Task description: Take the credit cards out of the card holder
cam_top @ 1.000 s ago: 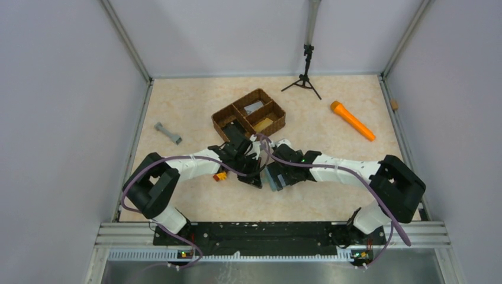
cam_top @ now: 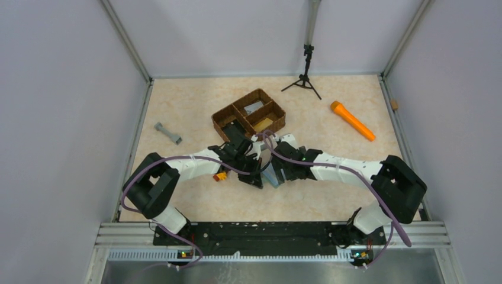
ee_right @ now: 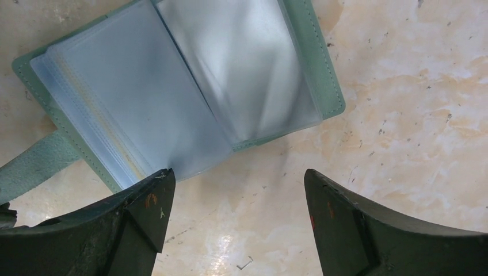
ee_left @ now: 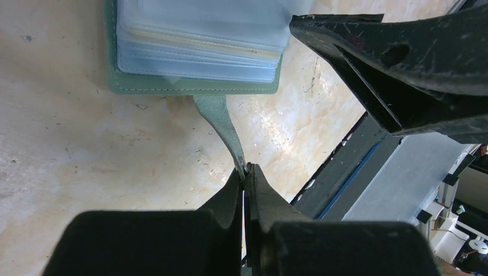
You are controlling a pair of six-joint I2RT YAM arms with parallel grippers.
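Observation:
The green card holder lies open on the table, with clear bluish sleeves inside. Thin pale yellowish lines run among the sleeves' edges; whether cards are there is hard to tell. A green strap extends from the holder's edge, and my left gripper is shut on its end. Over the holder's near edge, my right gripper is open. Its left fingertip overlaps the corner of the left sleeve stack, while bare table shows between the fingers. From above, both arms hide much of the holder.
Behind the grippers stands a brown divided basket with flat items in it. An orange microphone lies at the right and a small grey thing with thick ends at the left. A small orange toy sits beside the left arm. The front table strip is clear.
My right gripper has shifted slightly to the right. The visible part of the holder has turned a little. The left arm stays in place.

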